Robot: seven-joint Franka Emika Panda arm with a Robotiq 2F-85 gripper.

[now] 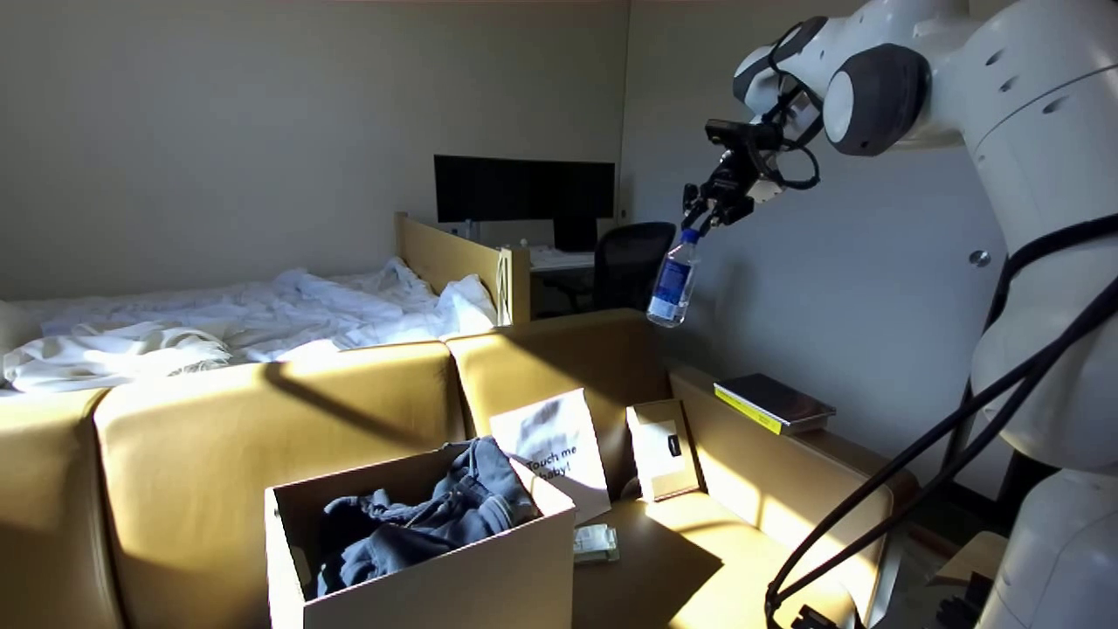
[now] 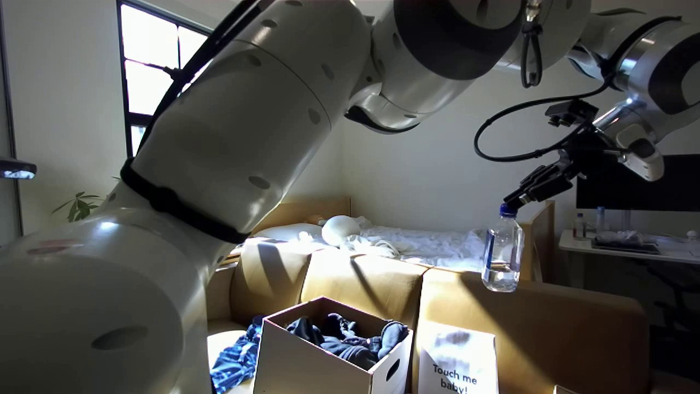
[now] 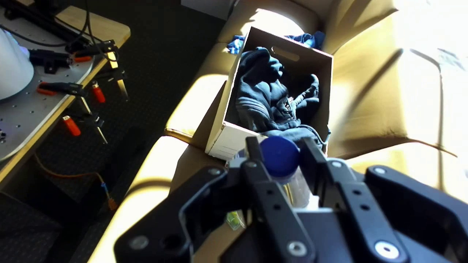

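Note:
A clear plastic bottle (image 1: 672,282) with a blue cap (image 3: 279,156) hangs from my gripper (image 1: 700,222), whose fingers are shut on the cap from both sides. In exterior view 2 the bottle (image 2: 502,257) hangs nearly upright, some water in its lower part, in front of the couch back. My gripper fills the lower part of the wrist view and hides much of the bottle's body. An open white box (image 1: 440,556) holding dark blue clothing (image 1: 440,519) stands on the couch, well below and to the left of the bottle in exterior view 1.
On the tan couch (image 1: 283,419) are a "Touch me baby!" sign (image 1: 555,451), a small framed card (image 1: 665,451) and a small packet (image 1: 595,542). A dark book (image 1: 776,400) lies on the armrest. Blue patterned cloth (image 2: 237,358) lies beside the box.

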